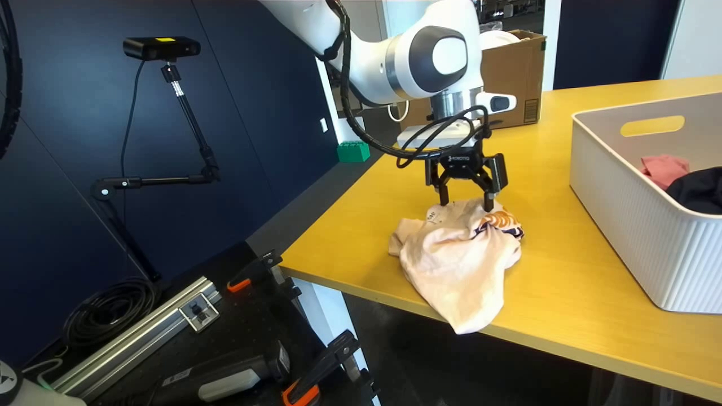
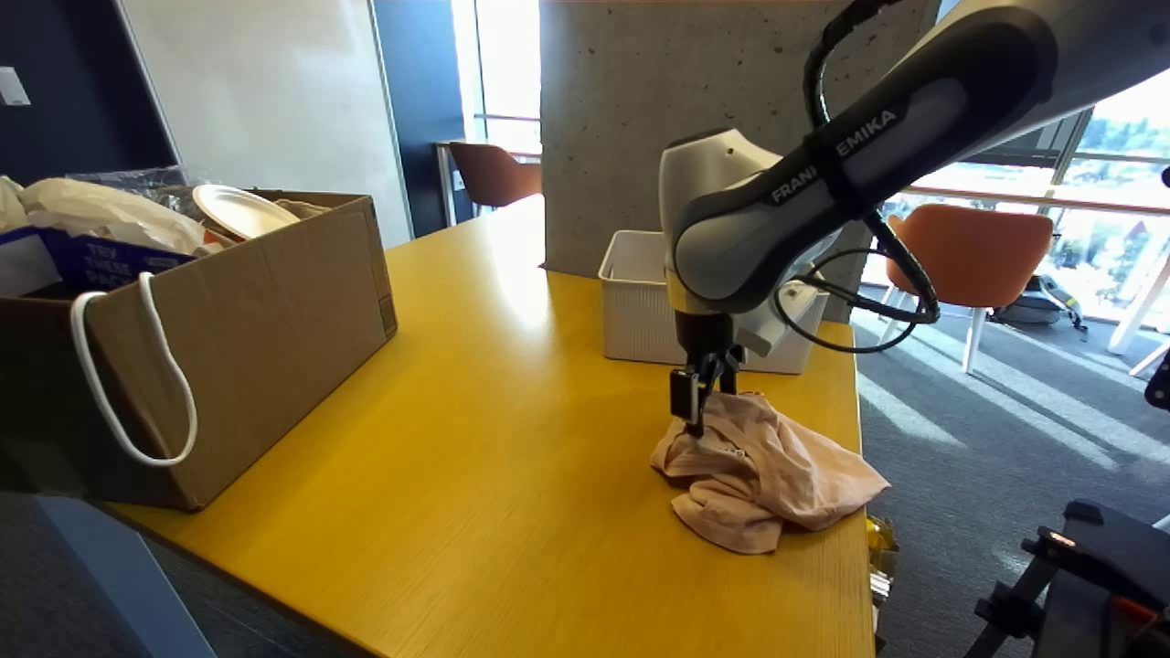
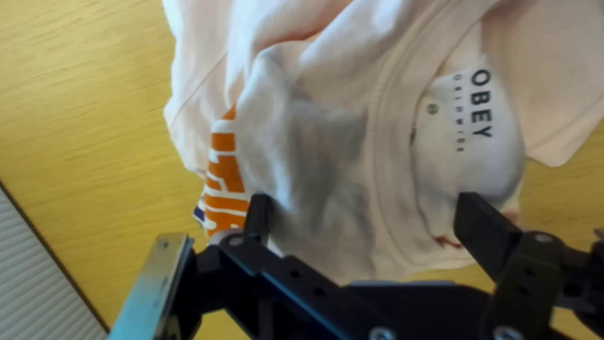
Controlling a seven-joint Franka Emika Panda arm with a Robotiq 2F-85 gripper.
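Note:
A pale pink shirt (image 1: 460, 260) lies crumpled on the yellow table, one end hanging over its front edge. In the wrist view the shirt's collar (image 3: 380, 141), its white OBEY label (image 3: 473, 127) and an orange print (image 3: 226, 175) show. My gripper (image 1: 466, 202) points down at the shirt's far part, its fingers wide apart. Cloth lies beneath and between the fingers, not pinched. One fingertip (image 2: 696, 426) appears close to the fabric in the second exterior view; whether it touches, I cannot tell.
A white ribbed bin (image 1: 636, 223) holding a pink cloth (image 1: 664, 169) and a black cloth (image 1: 698, 192) stands to the right. A cardboard box (image 2: 274, 329) full of packaging sits at another table edge. Bare tabletop (image 2: 472, 439) lies between box and shirt.

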